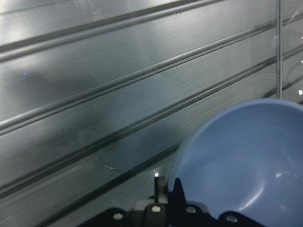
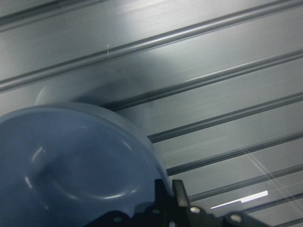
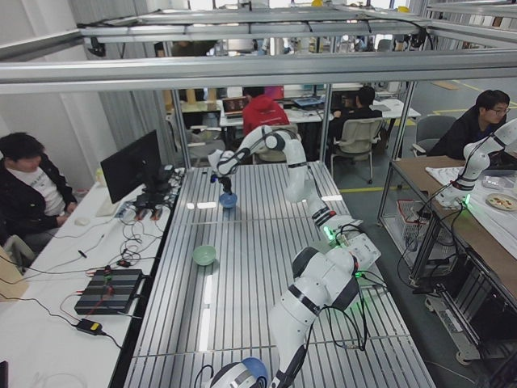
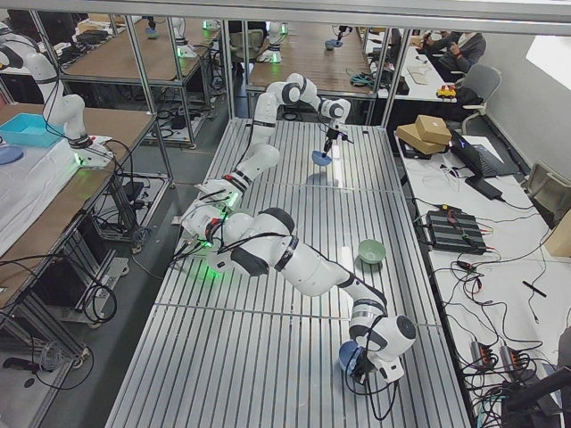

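Observation:
Two blue bowls are held by their rims, one in each gripper. My left gripper is shut on the rim of a blue bowl (image 1: pixel 241 165), which hangs at the far end of the table in the camera right view (image 4: pixel 320 159). My right gripper is shut on the rim of the other blue bowl (image 2: pixel 80 161), seen at the far end in the camera left view (image 3: pixel 228 201). A green bowl (image 3: pixel 204 254) rests between them on the slatted metal table (image 4: pixel 223 357), toward the desk side.
A desk (image 4: pixel 500 223) with a monitor, black box and cables runs along one side. Metal frame posts stand round the table. The table's middle around the green bowl is largely clear.

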